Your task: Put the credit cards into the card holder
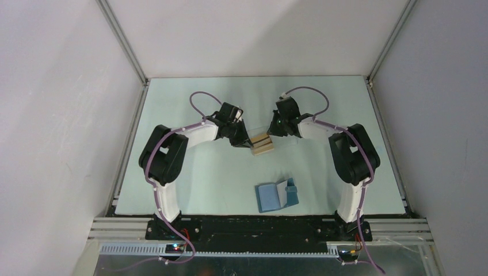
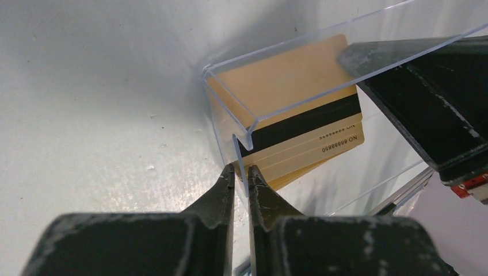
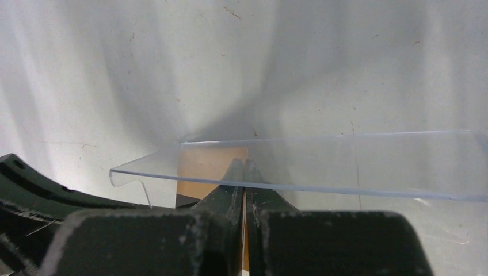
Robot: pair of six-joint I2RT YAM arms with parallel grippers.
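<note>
Several gold credit cards (image 1: 263, 144) with a black stripe lie stacked at the left end of a clear tray (image 2: 288, 49), the upper ones turned askew. My left gripper is shut on the tray's thin end wall, just beside the cards. Across the stack, my right gripper reaches inside the tray and is shut at the right edge of a card (image 3: 210, 164), with a thin gold strip showing between its fingers. The blue card holder (image 1: 268, 198) lies open near the table's front edge, in the top view only.
The tray's clear long wall (image 3: 345, 161) runs close in front of my right gripper. Table space around the tray and between it and the holder is free. Both arms meet closely over the tray.
</note>
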